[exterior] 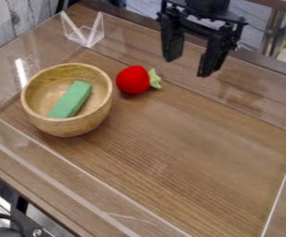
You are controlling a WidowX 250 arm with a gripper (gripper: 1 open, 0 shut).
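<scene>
A black gripper [193, 54] hangs from the top centre of the camera view, over the back of the wooden table; whether its fingers are open or shut is unclear. Below and left of it a red round object [134, 80] with a green top lies on the table. To the left, a wooden bowl [94, 118] holds a green rectangular block [68, 99].
A clear wire-like holder [83, 28] stands at the back left. The front and right of the table [194, 167] are bare. Dark cables lie at the bottom left, off the table's edge.
</scene>
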